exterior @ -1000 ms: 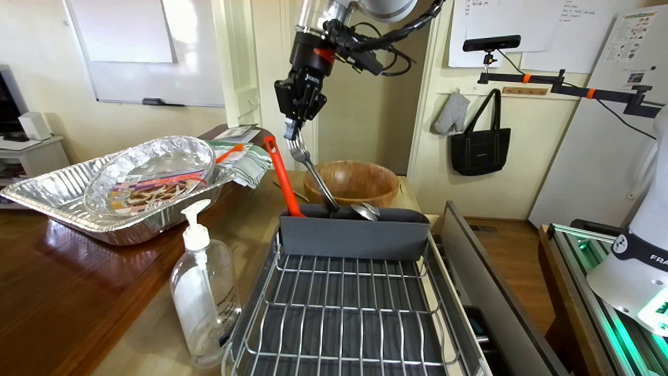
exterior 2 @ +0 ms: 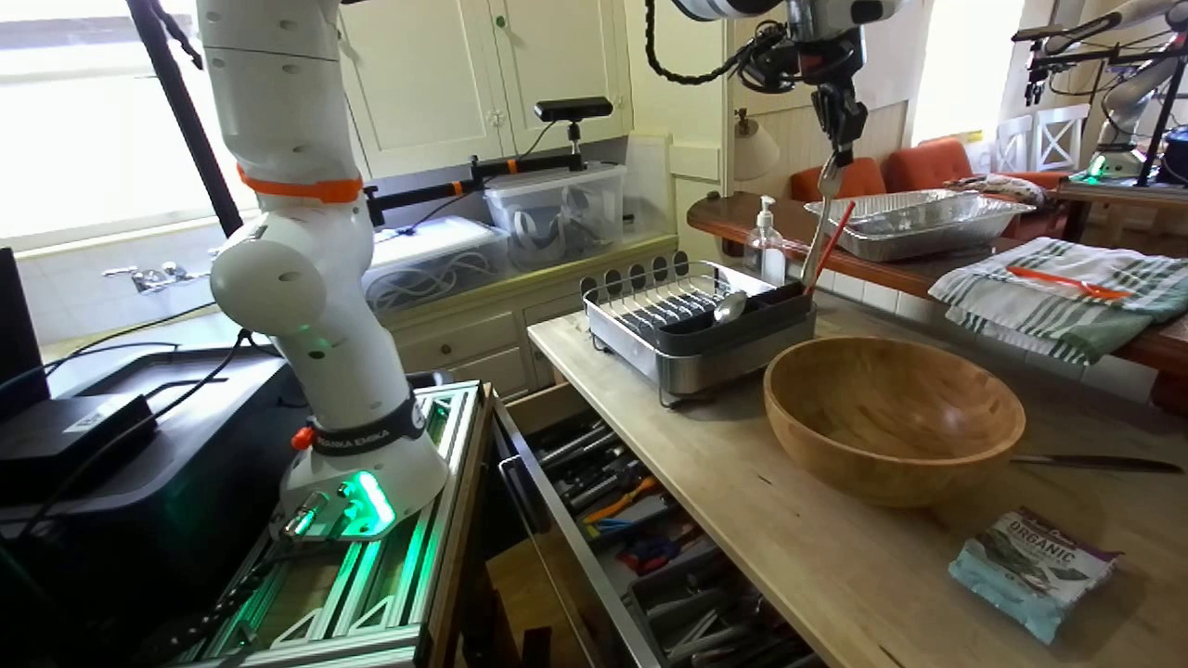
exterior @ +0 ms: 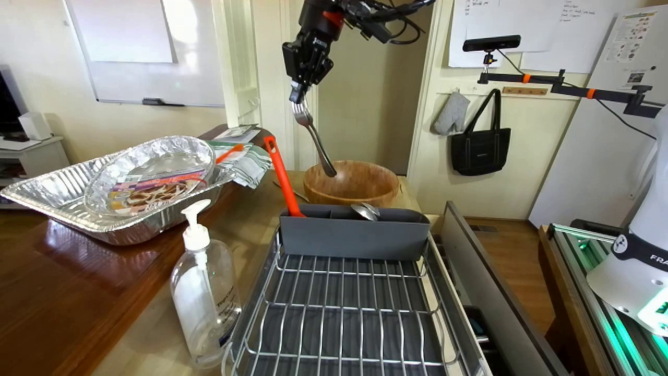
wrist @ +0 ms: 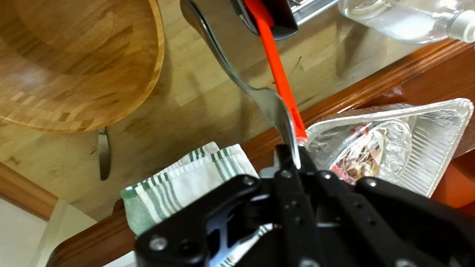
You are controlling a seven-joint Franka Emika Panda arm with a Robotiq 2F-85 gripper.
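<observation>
A metal fork [exterior: 318,141] hangs from my gripper [exterior: 299,97], which is shut on its tined end; the handle slants downward. In the first exterior view the handle's end shows above the grey utensil holder [exterior: 354,236], in front of the wooden bowl [exterior: 369,181]. Seen from the wrist, the fork [wrist: 231,71] runs from the fingertips up and left, between the bowl [wrist: 75,66] and a red-handled utensil [wrist: 278,66]. That red utensil [exterior: 283,175] leans in the holder, and a spoon [exterior: 366,212] rests at its middle.
Beside the holder's wire dish rack [exterior: 350,313] is an open drawer of utensils [exterior 2: 624,501]. A pump bottle [exterior: 205,294], foil trays [exterior: 138,188] and a striped towel [exterior 2: 1069,289] stand around. A knife [wrist: 104,153] and a snack packet [exterior 2: 1036,568] lie near the bowl.
My gripper has risen with the fork in it. The fork's lower end, down at the holder a second ago, is now above it. The red utensil and spoon have not moved.
</observation>
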